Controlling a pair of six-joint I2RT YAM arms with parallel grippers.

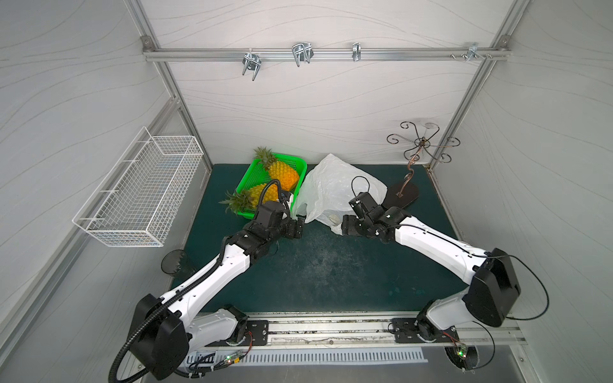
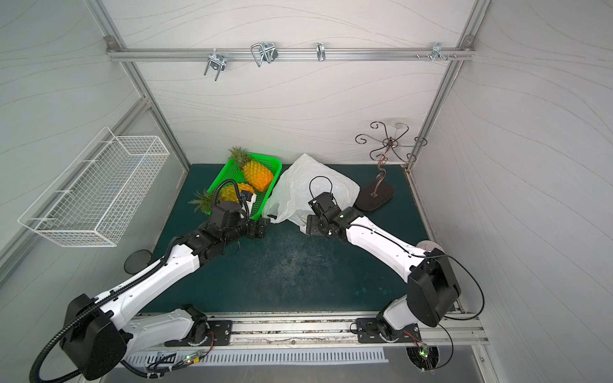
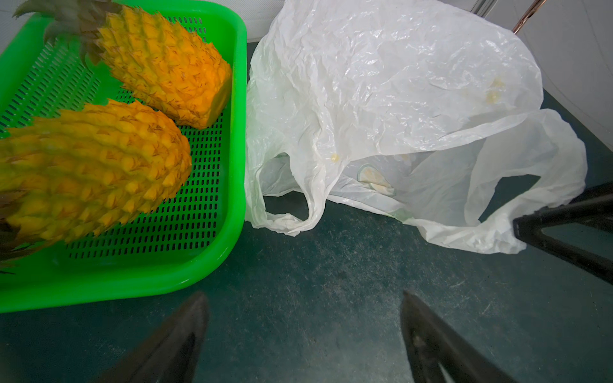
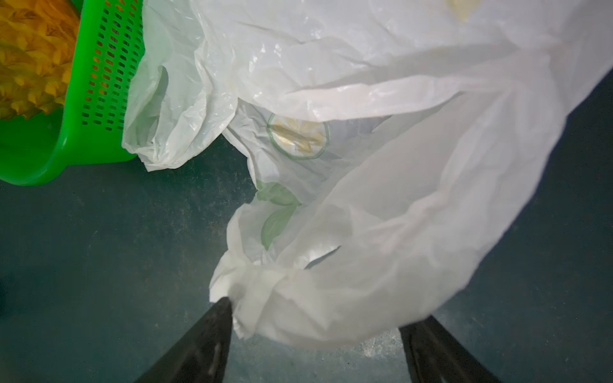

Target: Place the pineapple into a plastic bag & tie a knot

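Note:
Two pineapples, an upper one and a lower one, lie in a green basket at the back left. Right of it a white plastic bag lies crumpled, its mouth partly parted toward the front, loop handles on both sides. My left gripper stands open over bare table in front of the basket and bag, nothing between its fingers. At the bag's right handle is my right gripper; its fingers are apart, with the handle across the gap between them. Whether either finger presses the plastic is unclear.
A dark metal stand with curled arms is behind the right arm. On the left wall hangs a white wire basket. A dark round mesh object sits at the left edge. The table's front middle is clear.

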